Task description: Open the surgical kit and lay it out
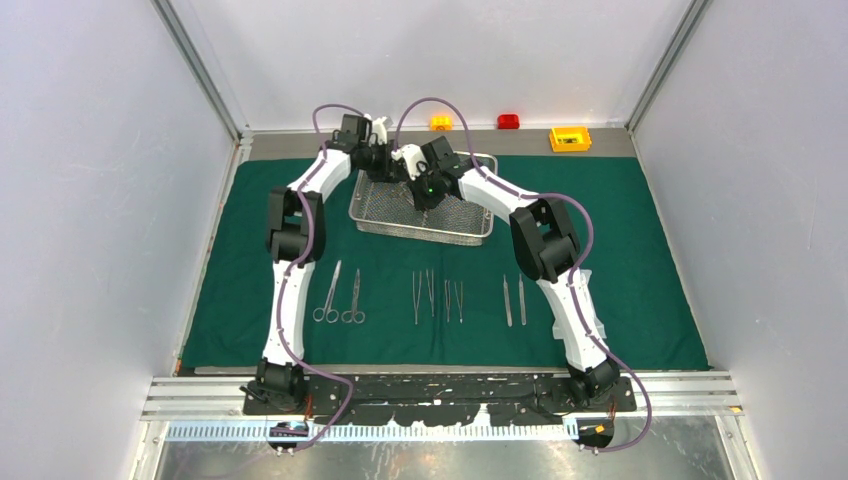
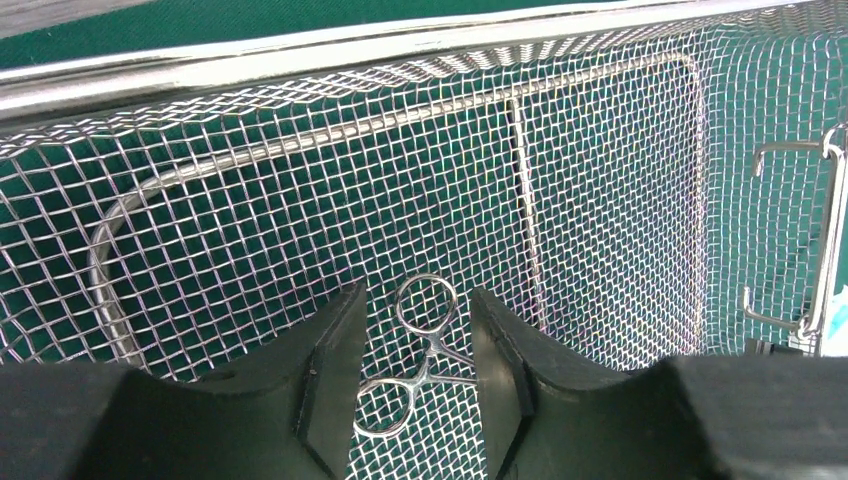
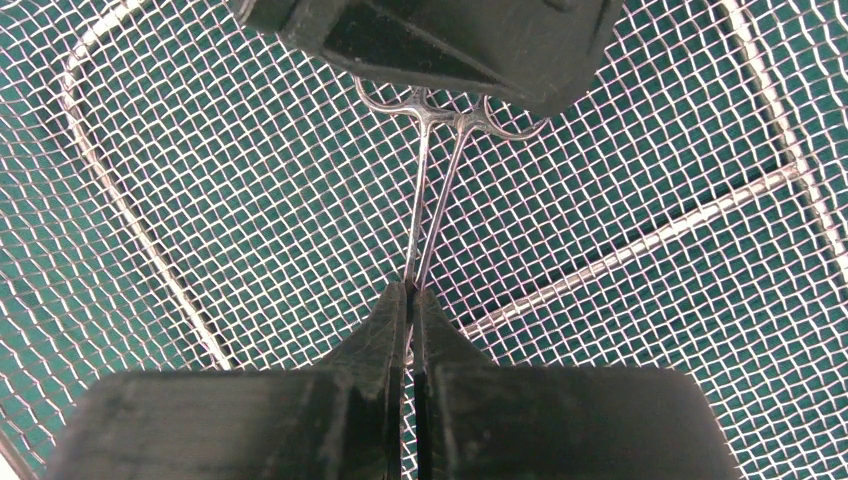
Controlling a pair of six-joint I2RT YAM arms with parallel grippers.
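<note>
In the wire basket (image 1: 420, 237) lies a ring-handled clamp (image 3: 421, 200), its handles toward the left arm. My right gripper is shut on the shank end of this clamp. Over the handle end my left gripper stands part open; the rings show between and below its fingers in the left wrist view, and I see no grip on them. Seen from the right wrist, a dark left finger (image 3: 450, 45) covers part of the rings. In the top view both hands hide most of the clamp.
Laid out on the green cloth (image 1: 640, 260) are two scissors (image 1: 331, 300), several tweezers (image 1: 417, 300) and two slim handles (image 1: 507, 302). A clear wrapper (image 1: 590, 310) lies beneath the right arm. Yellow (image 1: 570, 139) and red (image 1: 508, 121) bins stand at the back.
</note>
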